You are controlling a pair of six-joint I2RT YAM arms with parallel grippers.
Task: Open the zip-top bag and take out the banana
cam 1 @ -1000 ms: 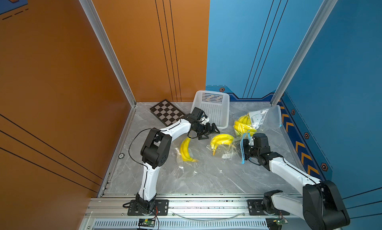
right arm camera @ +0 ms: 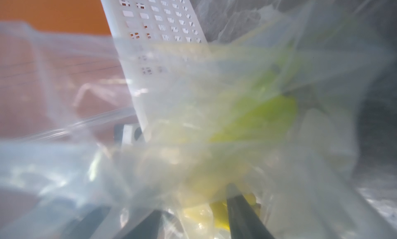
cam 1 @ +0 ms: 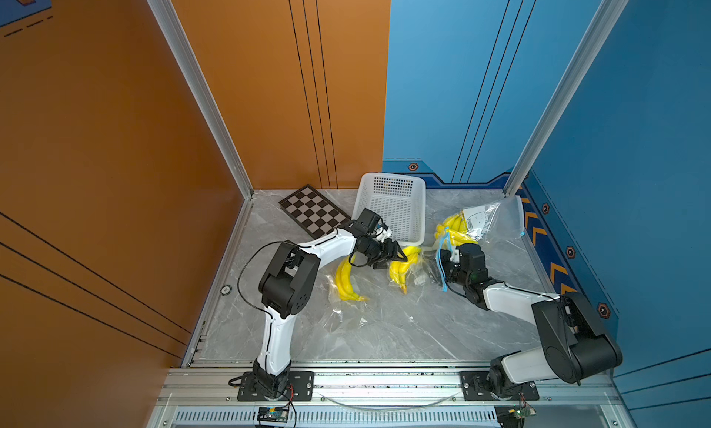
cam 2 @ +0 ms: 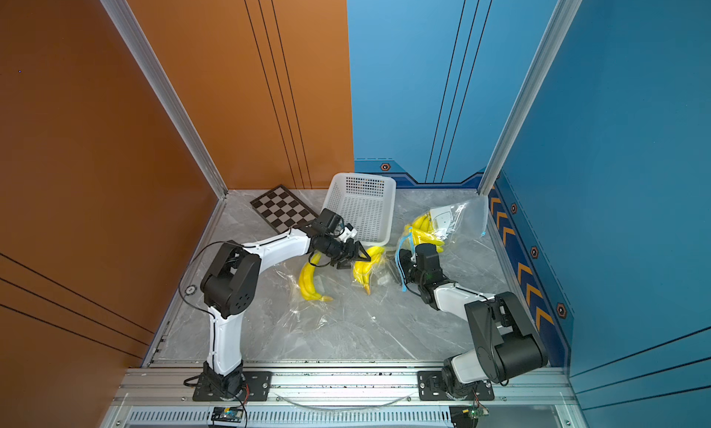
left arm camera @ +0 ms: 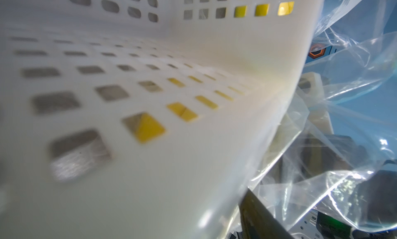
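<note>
The clear zip top bag's blue zip edge (cam 1: 443, 261) stands up at its right end, beside my right gripper. That gripper's fingers (right arm camera: 244, 218) are spread apart, seen through cloudy film. Inside the bag, a bunch of yellow bananas (cam 1: 400, 268) lies toward the left end. Over the bananas' left side, close to the basket's front edge, my left gripper (cam 1: 392, 259) has its fingers apart. White basket plastic fills most of the left wrist view, where only one dark finger (left arm camera: 262, 218) shows, against clear film. Whether any film lies between either gripper's fingers cannot be told.
A white basket (cam 1: 422, 205) stands behind the left gripper. Another banana (cam 1: 344, 279) lies on clear film to the left, and a second bagged bunch (cam 1: 453, 226) sits at the back right. A checkered board (cam 1: 314, 211) lies behind the left arm. The front table is bare.
My right gripper and the blue zip edge have moved left. The bagged bananas have shifted left and turned more upright in view, and the left gripper has come slightly nearer the front.
</note>
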